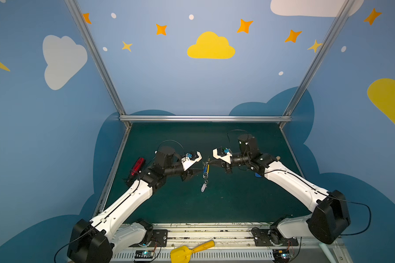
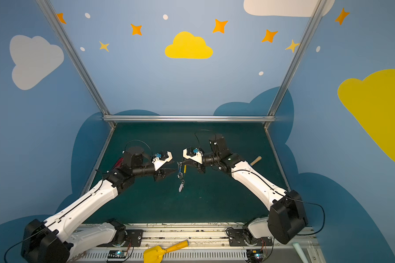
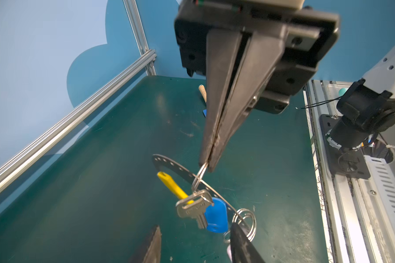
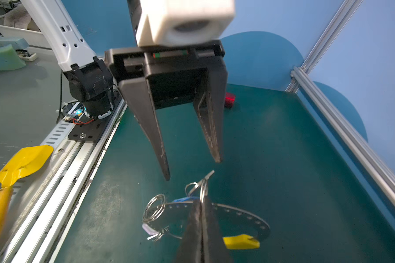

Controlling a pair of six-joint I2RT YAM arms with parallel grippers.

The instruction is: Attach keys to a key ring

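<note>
My right gripper is shut on a silver split ring (image 3: pixel 198 179) at its fingertips. From that ring hang a silver key (image 3: pixel 193 207), a blue tag or key head (image 3: pixel 217 215), a yellow piece (image 3: pixel 173 186) and a dark curved strip with holes along it (image 3: pixel 175 165). Farther along hangs a cluster of silver rings (image 4: pixel 154 208), with a pale tag (image 1: pixel 203 187) at the bottom. My left gripper stands open facing the bunch, nothing between its fingers. How each piece links to the ring is hard to tell.
A red tool (image 1: pixel 137 166) lies at the table's left. On the right, partly behind the right arm, is a wooden-handled tool (image 2: pixel 255 160). A yellow scoop (image 1: pixel 191 252) rests outside the front edge. The table's front middle is clear.
</note>
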